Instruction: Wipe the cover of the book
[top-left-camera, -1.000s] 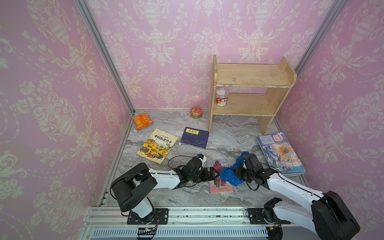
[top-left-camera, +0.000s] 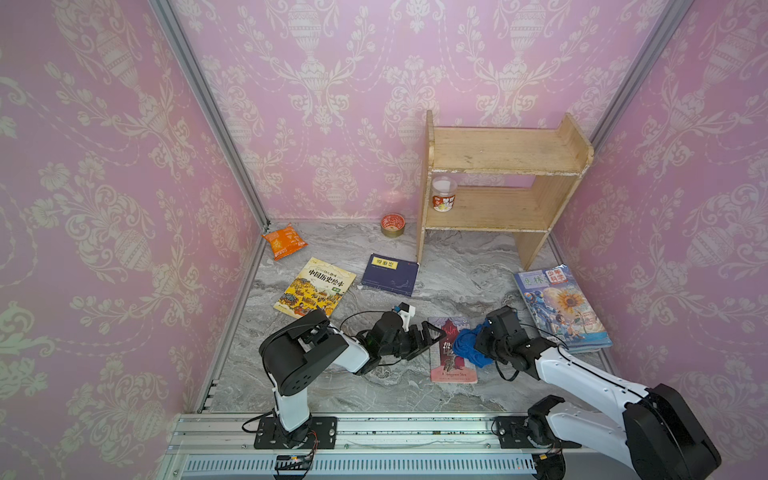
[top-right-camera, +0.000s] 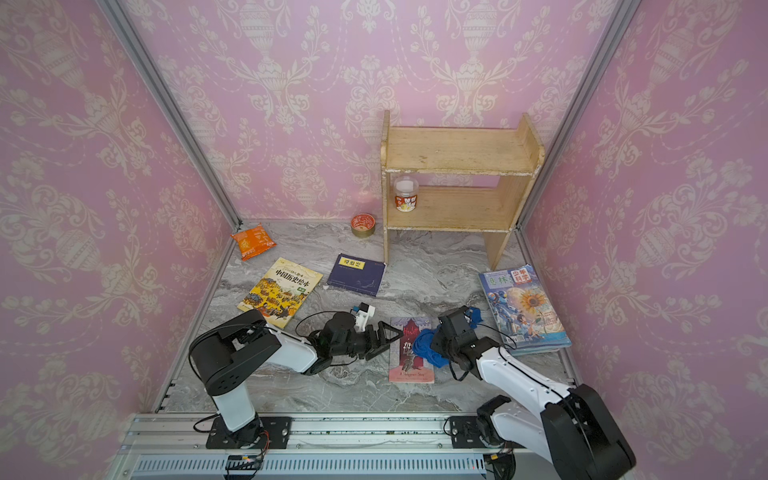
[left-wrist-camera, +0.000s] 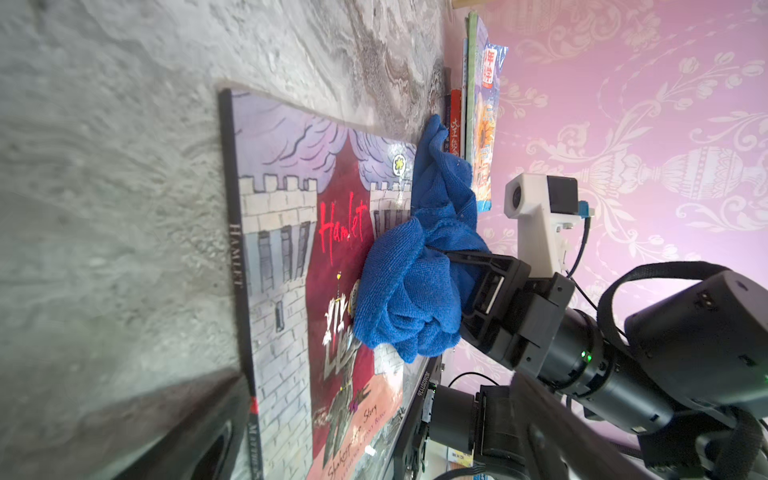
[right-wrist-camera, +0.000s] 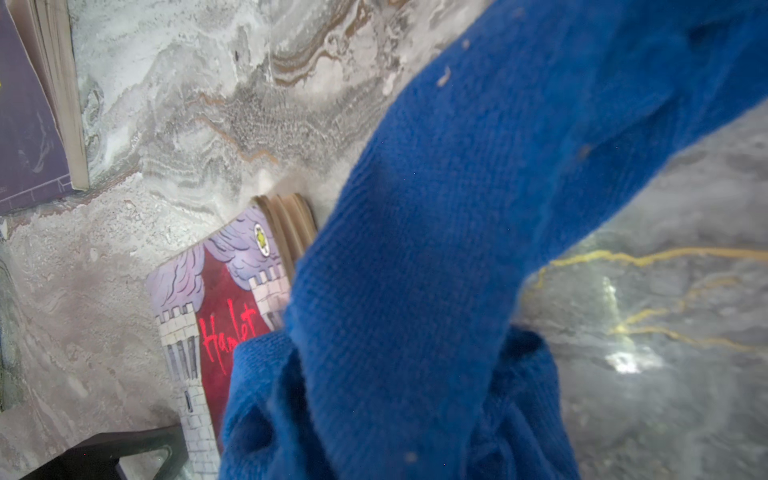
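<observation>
The Hamlet book (left-wrist-camera: 276, 320), with a red and grey castle cover, lies flat on the marble tabletop between the two arms. A blue cloth (left-wrist-camera: 416, 280) is bunched over the right part of its cover. My right gripper (top-left-camera: 485, 342) is shut on that cloth, which fills much of the right wrist view and hides the fingertips there. On the book's left side my left gripper (top-left-camera: 436, 334) stands open, its blurred fingers (left-wrist-camera: 216, 436) low in the left wrist view. The title part of the cover (right-wrist-camera: 224, 340) shows beside the cloth.
A yellow book (top-left-camera: 317, 289) and a dark blue book (top-left-camera: 390, 274) lie behind the left arm. A magazine stack (top-left-camera: 564, 308) is at the right, a wooden shelf (top-left-camera: 504, 160) at the back. Bare marble shows behind the Hamlet book.
The Hamlet book has shifted a little to the right and straightened. My left gripper has moved right and now stands open. The cloth has shifted slightly right; the right arm is nearly still.
</observation>
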